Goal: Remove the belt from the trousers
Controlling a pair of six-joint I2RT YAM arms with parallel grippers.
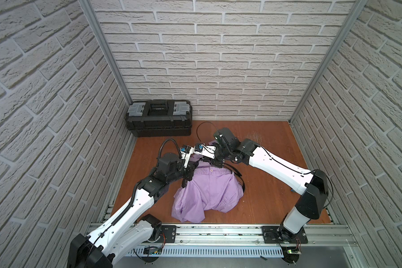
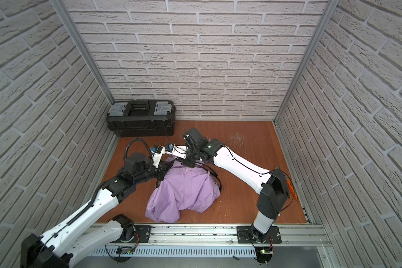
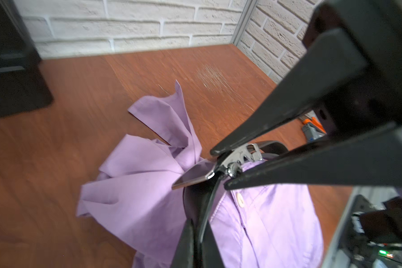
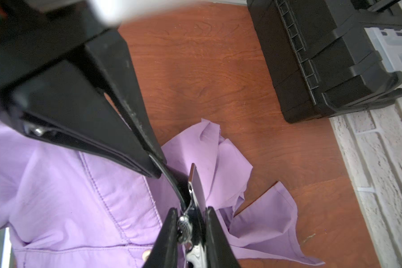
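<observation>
Lilac trousers [image 1: 210, 192] lie bunched at the middle of the table, the black belt [image 2: 214, 176] curving along their right side. In the left wrist view the belt's silver buckle [image 3: 243, 156] is above the cloth, and my right gripper is shut on it. My left gripper is shut at the black strap below the buckle, which runs down between its fingers. The two grippers are close together over the waist of the trousers, partly hiding each other in the top views.
A black toolbox [image 1: 158, 122] stands at the back left. An orange-and-grey object [image 2: 294, 191] lies at the right edge. The back right of the table is clear, as is the front right.
</observation>
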